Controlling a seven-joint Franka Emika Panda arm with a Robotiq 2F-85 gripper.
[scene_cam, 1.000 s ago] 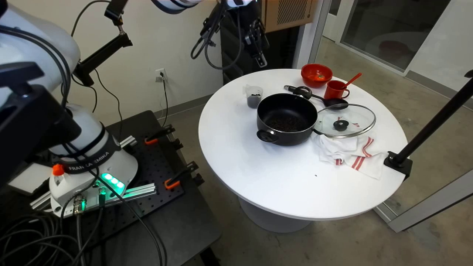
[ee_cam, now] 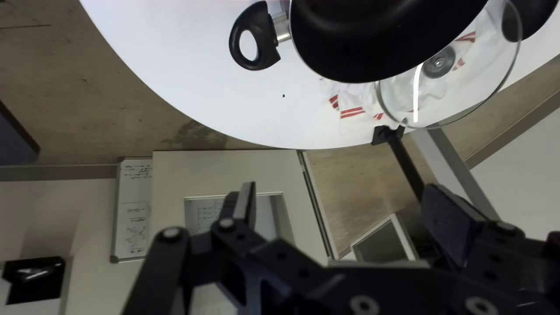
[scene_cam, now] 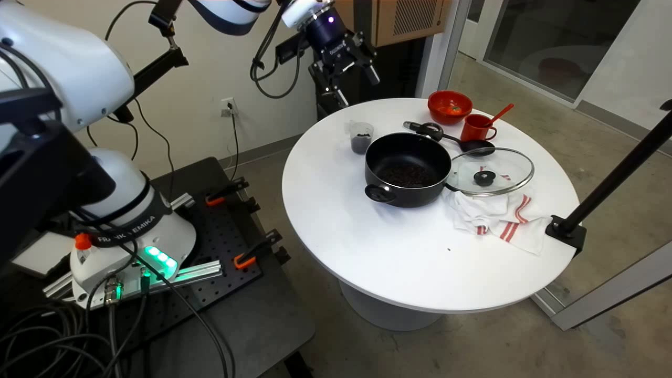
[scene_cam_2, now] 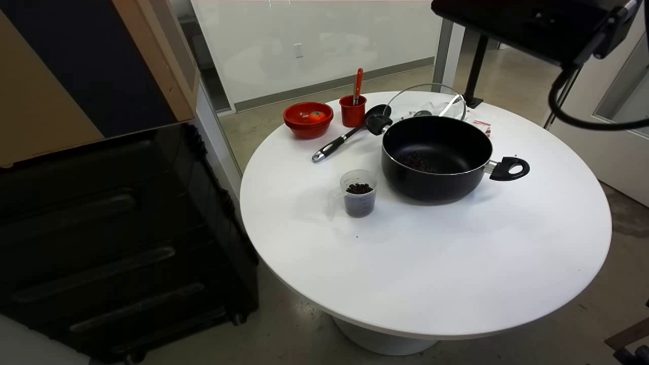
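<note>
High beyond the table's left rear edge in exterior view 1, my gripper stands open, its two fingers well apart. Nothing lies between the fingers in the wrist view. The black pot rests uncovered on the table, with dark beans across its bottom. Close beside it is a clear measuring cup, partly filled with dark beans. A glass lid with a black knob lies against the pot's other side, over a white cloth with red stripes. Exterior view 2 does not show my gripper.
Behind the pot are a black ladle, a red bowl with something red inside, and a red mug holding a red-handled utensil. A black post is clamped at the table's right edge. The white table's front is mostly clear.
The arm has swung left and turned its wrist in exterior view 1, so both fingers now show, spread apart. Objects on the table have stayed put.
</note>
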